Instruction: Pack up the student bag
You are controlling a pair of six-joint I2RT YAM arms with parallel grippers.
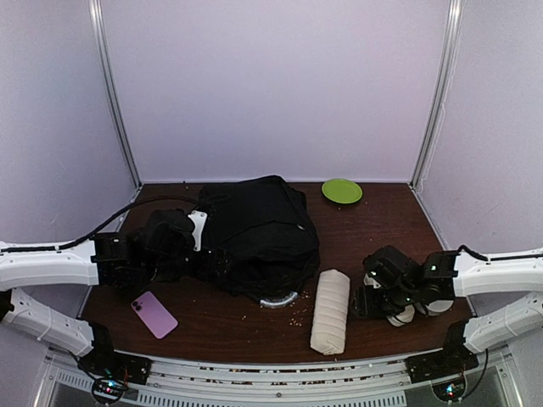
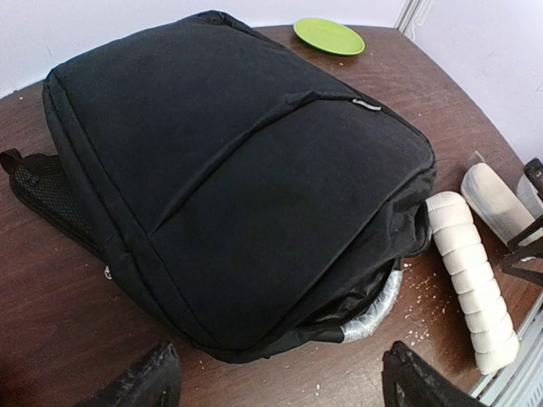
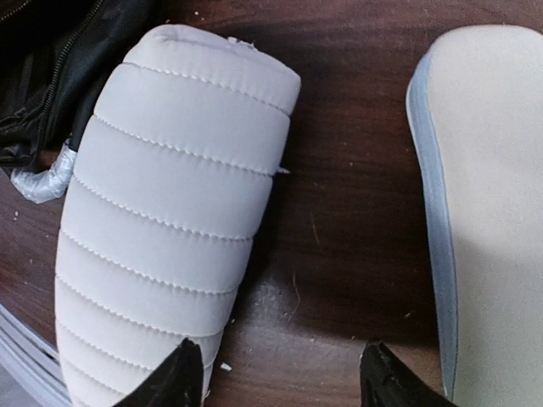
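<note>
The black backpack [image 1: 259,237] [image 2: 280,195] lies on the dark table, with a silvery edge [image 2: 373,309] showing at its front opening. My left gripper is open over the bag's near left side, nothing between its fingers. To the right of the bag lies a white quilted roll [image 1: 331,312] [image 3: 170,195]. My right gripper stands apart-fingered just right of the roll, one finger [image 3: 182,377] overlapping its edge in the right wrist view. Bare table shows between those fingers. A cream item with a grey-blue side [image 3: 496,195] is farther right, partly hidden by the arm from above.
A purple phone [image 1: 153,315] lies at the front left. At the back right is a green plate [image 1: 342,191]. Another pale item [image 1: 439,307] sits beneath the right arm. Crumbs are scattered between bag and roll; the table's right rear is clear except for the green plate.
</note>
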